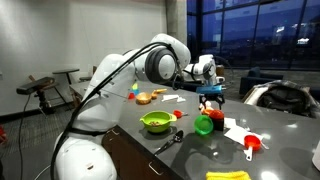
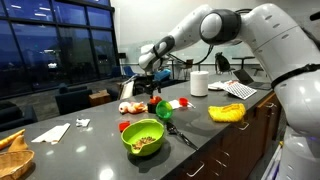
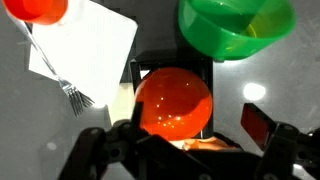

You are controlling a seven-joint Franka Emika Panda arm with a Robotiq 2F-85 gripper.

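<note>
In the wrist view my gripper stands open, one finger on each side of a round red-orange piece [image 3: 175, 103]. That piece sits in or on a black square-edged holder [image 3: 207, 72], and nothing is clamped between the fingers. A green cup [image 3: 236, 28] stands just beyond it, at the top of the same view. From exterior view 1, the green cup [image 1: 204, 125] appears in front of the red piece [image 1: 215, 113], with my gripper above them. How high the fingertips are over the red piece I cannot tell.
A red cup [image 3: 36, 8] and a fork [image 3: 75, 97] lie by a white sheet [image 3: 95, 45]. The table also bears a green bowl [image 2: 145, 137] with small pieces inside, a dark utensil [image 2: 180, 134] and a yellow cloth [image 2: 228, 113]. Grey tabletop is bare at the right front.
</note>
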